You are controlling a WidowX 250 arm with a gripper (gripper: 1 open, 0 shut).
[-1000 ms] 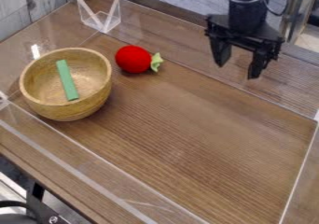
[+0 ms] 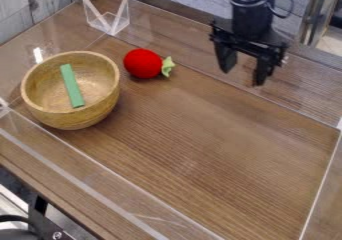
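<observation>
The black arm with its gripper point(image 2: 247, 56) hangs over the back right of the wooden table, its two fingers pointing down. To its left a red round object point(image 2: 143, 62) with a green tip lies on the table. A wooden bowl point(image 2: 94, 109) at the left holds a green bar point(image 2: 72, 87).
A clear, transparent object point(image 2: 107, 14) stands at the back left. The middle and front of the table point(image 2: 207, 164) are bare. A back edge or ledge runs behind the arm at the top right.
The arm has shifted slightly and now appears blurred with motion. The red object, bowl and green bar have stayed in place.
</observation>
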